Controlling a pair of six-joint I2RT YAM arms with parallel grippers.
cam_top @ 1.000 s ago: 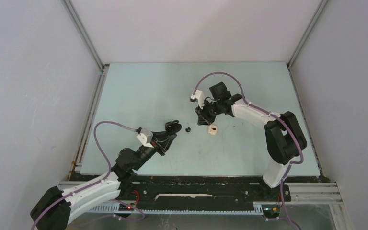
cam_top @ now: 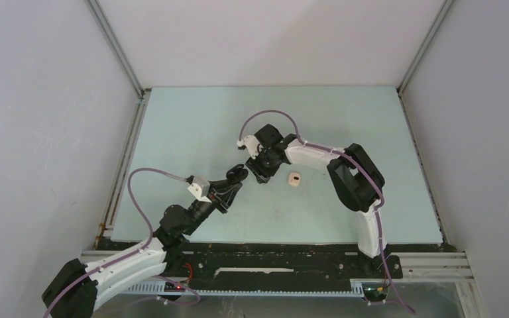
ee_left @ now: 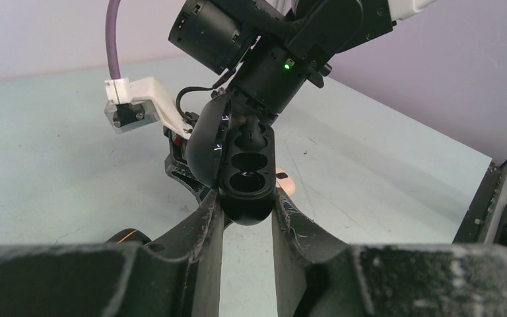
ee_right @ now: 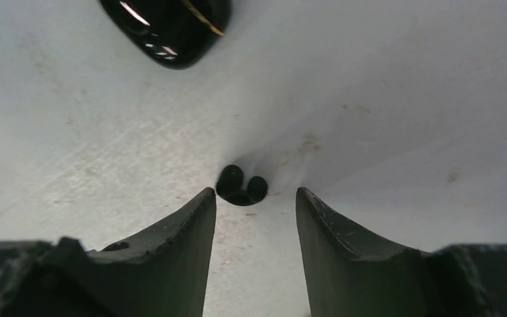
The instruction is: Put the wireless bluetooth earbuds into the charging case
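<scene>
My left gripper (cam_top: 225, 192) is shut on the open black charging case (ee_left: 247, 191), held upright, its lid at the left and an earbud visible in the top slot. My right gripper (cam_top: 258, 175) is low over the table (cam_top: 192, 132), its fingers open in the right wrist view around a small black earbud (ee_right: 241, 191), which lies on the table just ahead of and between the fingertips.
A glossy black object with a gold stripe (ee_right: 168, 26) lies beyond the earbud. A small beige case-like item (cam_top: 295, 179) lies right of the right gripper. The back and right of the table are clear.
My right arm has moved left and toward the front, over the loose earbud, which is now hidden in the top view. The left arm with the case has shifted only slightly.
</scene>
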